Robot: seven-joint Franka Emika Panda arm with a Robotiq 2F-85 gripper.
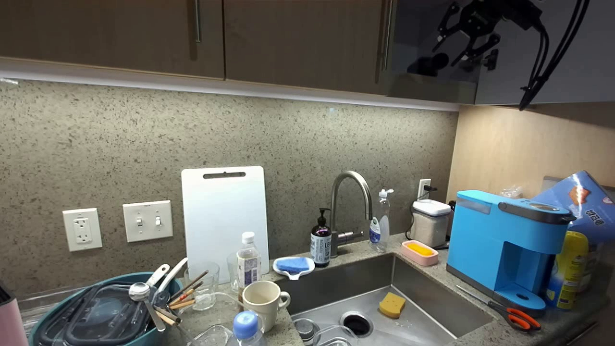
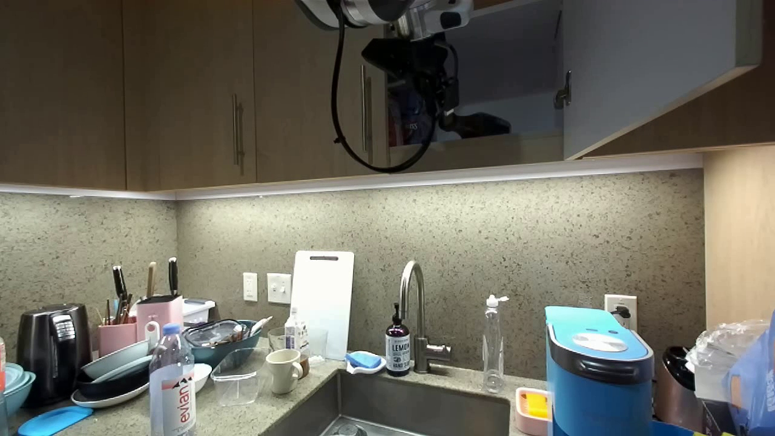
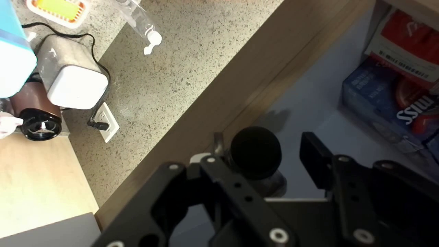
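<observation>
My gripper is open inside the cabinet, its fingers well apart. Between the fingertips in the wrist view appears a dark object with a round black top (image 3: 256,152); a gap shows on its right side, while the left finger overlaps its edge. Its lower body is mostly hidden behind the gripper. Exterior view 1 has the gripper (image 1: 447,55) at the upper right, just above and right of this dark object (image 1: 426,64) on the cabinet floor. In exterior view 2 the dark object (image 2: 483,125) lies low in the cabinet, and the arm hides the fingers.
A blue Swiss Miss box (image 3: 395,103) and a red package (image 3: 407,45) sit deeper in the cabinet. The open cabinet door (image 2: 654,65) stands at the right. Below are the blue coffee machine (image 1: 507,242), sink (image 1: 426,300) and faucet (image 1: 351,179).
</observation>
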